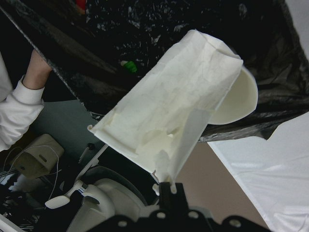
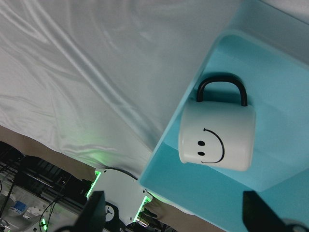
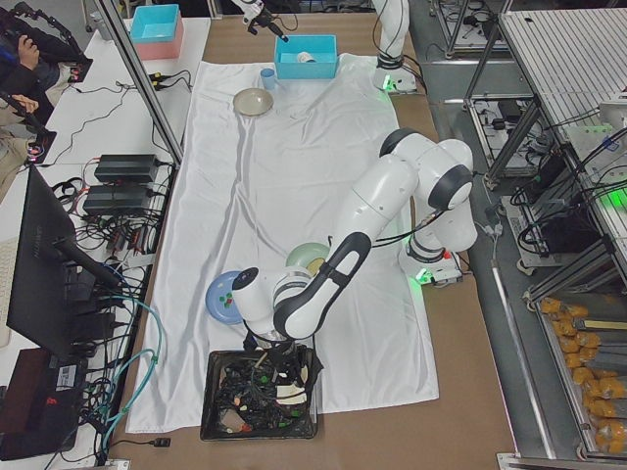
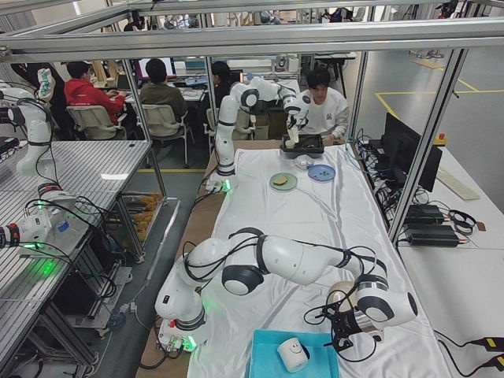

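A torn white paper carton (image 1: 169, 101) is pinched by my left gripper, shut on it, above a black-lined bin (image 3: 212, 411) at the table's near end in the camera left view. Behind the carton shows a white cup (image 1: 236, 96) in the bin. My right gripper is open over a teal tub (image 2: 193, 188), where a white smiley mug (image 2: 215, 137) lies on its side with a black handle.
A blue plate (image 4: 321, 175) and a green plate (image 4: 283, 183) sit near the bin, with something shiny (image 4: 304, 162) beside them. A beige bowl (image 3: 253, 104) and blue cup (image 3: 267, 80) are at the other end. The table middle is clear. A person (image 4: 323, 110) sits behind the bin.
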